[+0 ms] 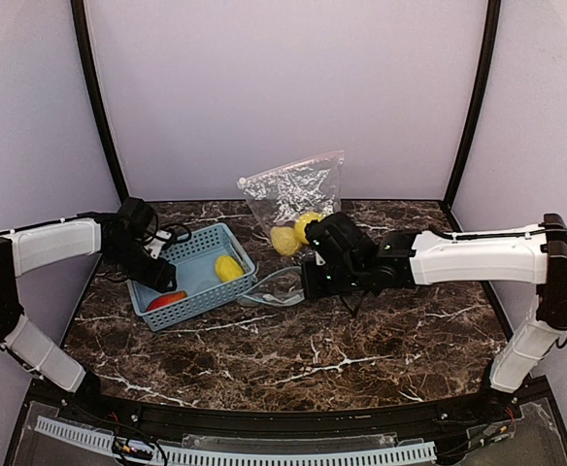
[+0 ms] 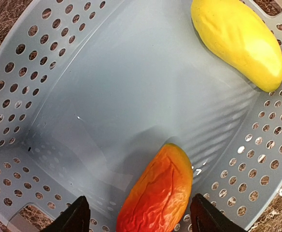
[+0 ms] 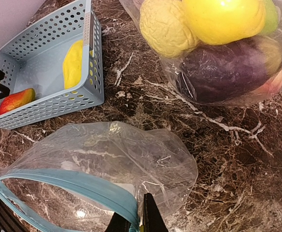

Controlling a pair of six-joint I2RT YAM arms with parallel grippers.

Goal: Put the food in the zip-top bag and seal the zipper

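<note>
A red-orange mango (image 2: 156, 193) and a yellow fruit (image 2: 237, 41) lie apart in the blue perforated basket (image 1: 182, 313). Above the mango, my left gripper is open, its fingertips to either side of the fruit's lower end; whether they touch it I cannot tell. On the table beside the basket is a clear zip bag (image 3: 117, 145) with a blue zip edge, its mouth spread apart and no food visible inside. My right gripper is shut on the bag's blue edge (image 3: 95, 186).
Behind the empty-looking bag lies another clear bag (image 1: 293, 189) holding several foods, among them a yellow one (image 3: 223, 19) and an eggplant (image 3: 228, 72). Bare marble table (image 1: 264, 374) spreads across the front.
</note>
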